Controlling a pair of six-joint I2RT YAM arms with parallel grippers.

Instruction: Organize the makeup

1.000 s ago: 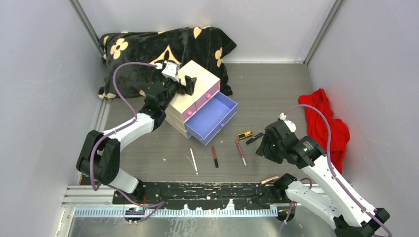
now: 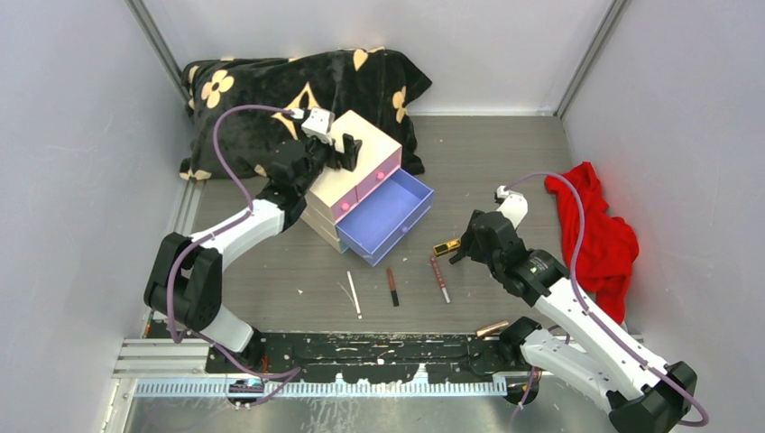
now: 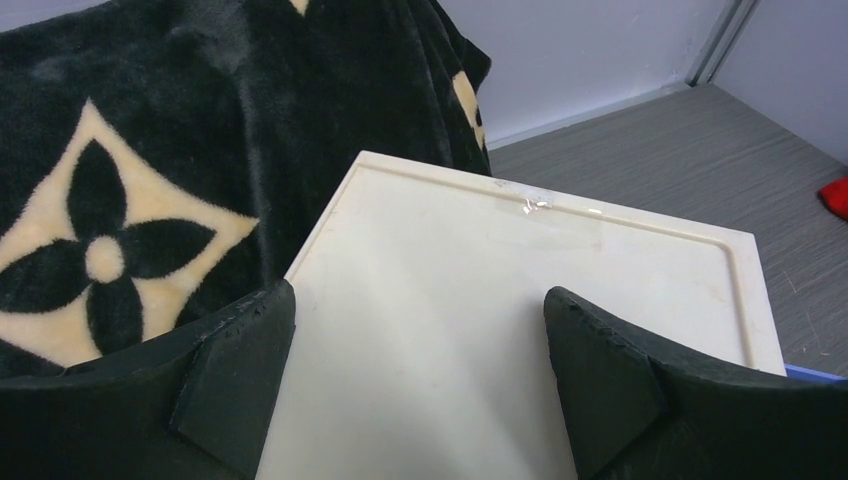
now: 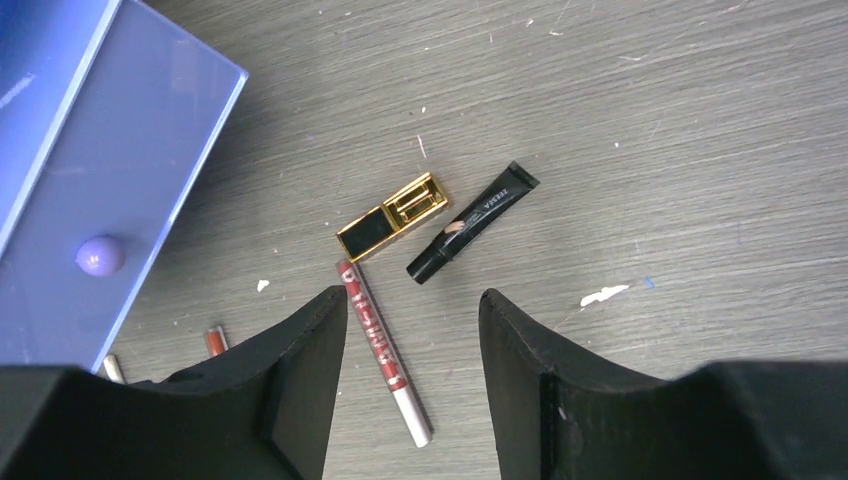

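A small drawer chest (image 2: 361, 153) has its blue middle drawer (image 2: 379, 216) pulled out, apparently empty. My left gripper stands open at the chest's cream top. On the floor lie a gold-and-black case (image 4: 392, 217), a black tube (image 4: 472, 222), a red-and-white pencil (image 4: 378, 345), a brown pencil (image 2: 392, 287), a white pencil (image 2: 354, 295) and a copper tube (image 2: 493, 328). My right gripper hangs above the gold case and black tube, fingers apart, nothing between them.
A patterned dark cushion (image 2: 235, 126) lies behind the chest. A red cloth (image 2: 604, 253) lies along the right wall. Bare floor is free at the back right.
The right arm has moved left and toward the back, over the gold case and black tube. The left arm shifted slightly earlier; the objects lie unchanged.
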